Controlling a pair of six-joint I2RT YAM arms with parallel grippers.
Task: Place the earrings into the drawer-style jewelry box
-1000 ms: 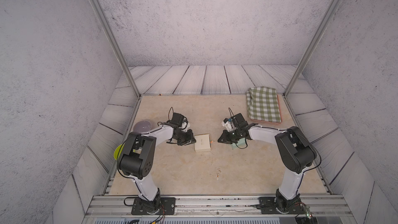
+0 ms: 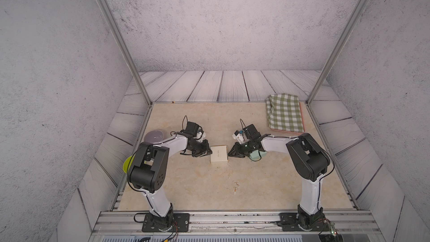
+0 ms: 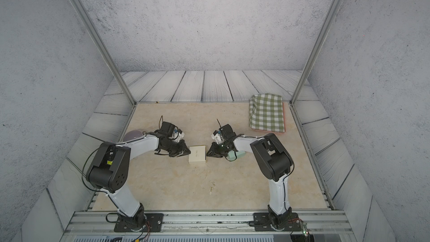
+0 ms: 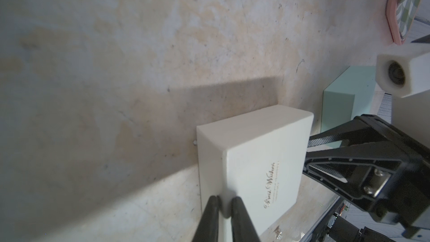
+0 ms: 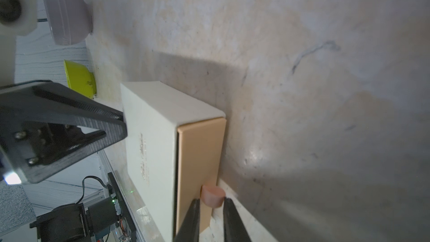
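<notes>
The white drawer-style jewelry box [image 2: 219, 154] stands closed between my two grippers, gold lettering on its lid. In the right wrist view its tan drawer front [image 5: 202, 161] carries a small pinkish pull tab [image 5: 212, 196]. My right gripper is part open, its fingertips on either side of the tab; whether they touch it is unclear. On the opposite side, my left gripper is part open right at the box's corner, contact hard to judge. Small earrings [image 2: 236, 186] lie on the table in front of the box.
A mint-green box [image 4: 342, 100] sits beneath the right arm. Left lie a lilac bowl [image 2: 154, 135] and a lime-green bowl [image 5: 79, 78]. A checkered cloth [image 2: 284, 113] is at the back right. The front middle is free apart from the earrings.
My right gripper has moved left to the box's drawer side, covering the tab from above. The left arm stays in place, and the box has hardly shifted. The earrings have not moved.
</notes>
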